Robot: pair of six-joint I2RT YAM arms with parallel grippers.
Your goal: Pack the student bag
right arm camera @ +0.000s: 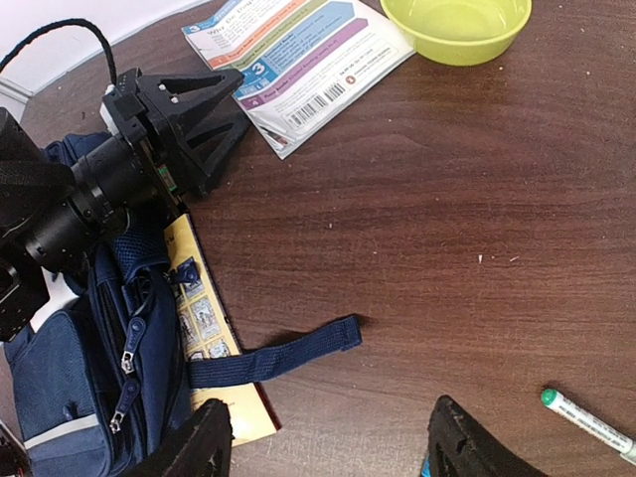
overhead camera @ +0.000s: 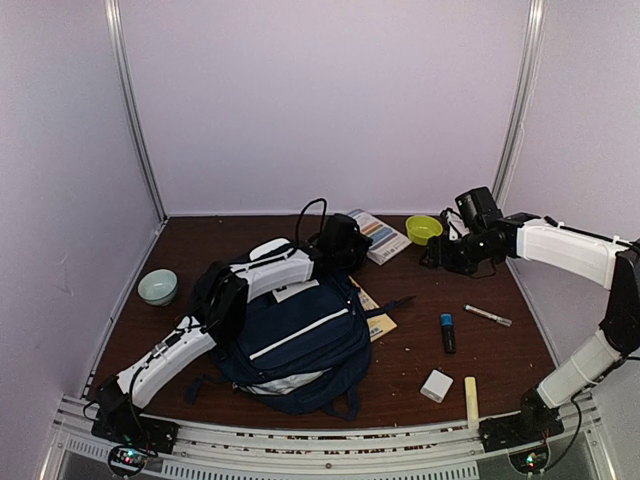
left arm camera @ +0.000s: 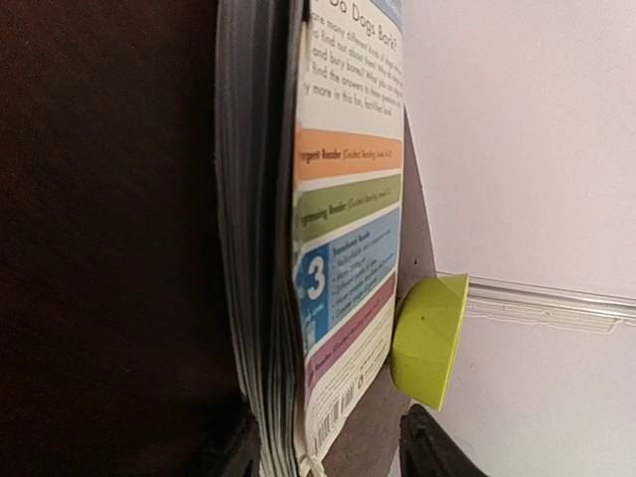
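A navy backpack (overhead camera: 300, 350) lies on the left-middle of the table, a yellow book (right arm camera: 211, 318) partly under its right side. A book (overhead camera: 380, 236) with coloured stripes lies at the back, its page edges and cover close in the left wrist view. My left gripper is over the backpack's back edge at that book's near corner, its fingers part open around the edge. My right gripper hangs open above the table at the back right, near the green bowl (right arm camera: 454, 28), with nothing between its fingers.
A pale bowl (overhead camera: 157, 287) sits at the left. On the right lie a marker (overhead camera: 486, 315), a dark blue-capped cylinder (overhead camera: 448, 335), a white block (overhead camera: 436, 386) and a cream bar (overhead camera: 472, 404). The middle right of the table is fairly clear.
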